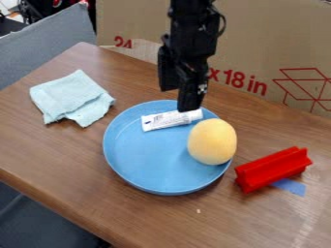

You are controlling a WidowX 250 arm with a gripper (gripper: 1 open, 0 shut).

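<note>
The black gripper [183, 89] hangs open over the back edge of a blue plate [155, 165], just above a white tube-like item [171, 119] lying on the plate. A pale yellow rounded object [212, 142] rests on the plate's right side. Nothing shows held between the fingers.
A folded light-blue cloth [68, 98] lies on the wooden table at the left. A red block [272, 169] lies right of the plate, on a small blue patch. A cardboard box [272, 53] stands along the back. The table's front left is clear.
</note>
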